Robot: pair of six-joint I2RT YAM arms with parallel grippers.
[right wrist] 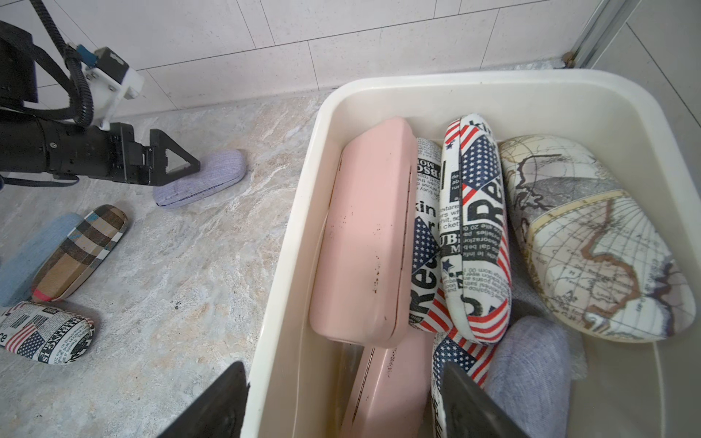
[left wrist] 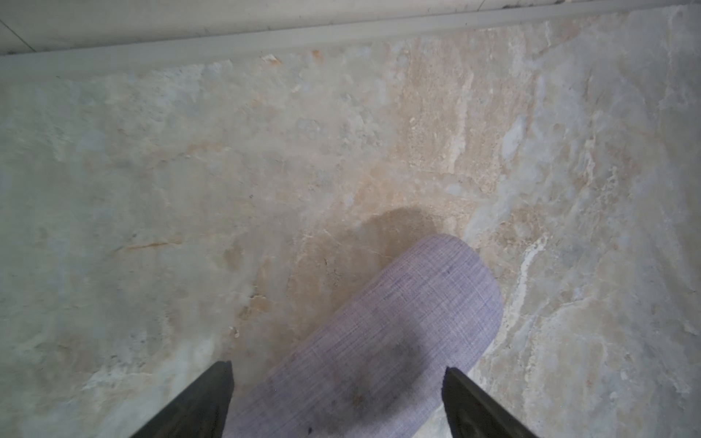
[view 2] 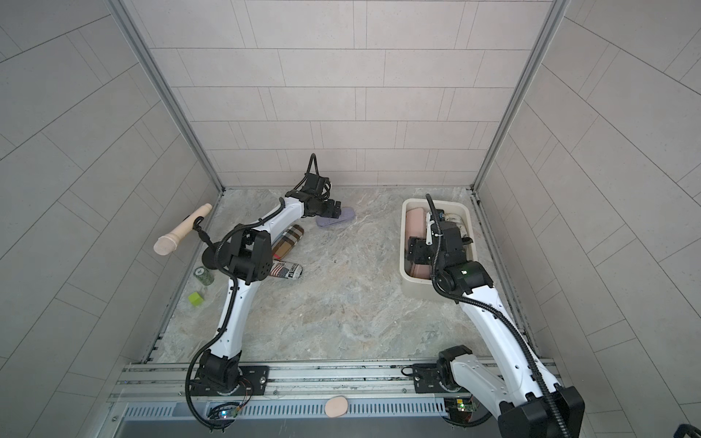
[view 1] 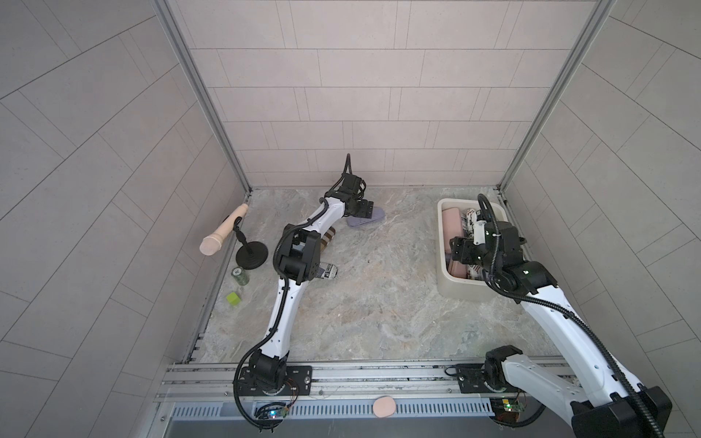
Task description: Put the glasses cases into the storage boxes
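My left gripper is part open, directly above a lavender cloth glasses case (left wrist: 431, 306) lying at the back of the table. A plaid case (right wrist: 81, 252), a blue case (right wrist: 29, 262) and a flag-print case (right wrist: 45, 332) lie nearer the front. The white storage box (right wrist: 288, 277) on the right holds pink cases (right wrist: 357, 226), flag-print cases (right wrist: 474, 219), a map-print case (right wrist: 591, 241) and a grey case (right wrist: 529, 372). My right gripper hangs open over this box, with nothing between its fingers.
At the left stand a black stand (view 1: 252, 254) with a flesh-coloured object (view 1: 219, 233), a green can (view 1: 239, 276) and a green cube (view 1: 233, 298). The table's middle (view 1: 379, 292) is clear. The back wall is close behind the lavender case.
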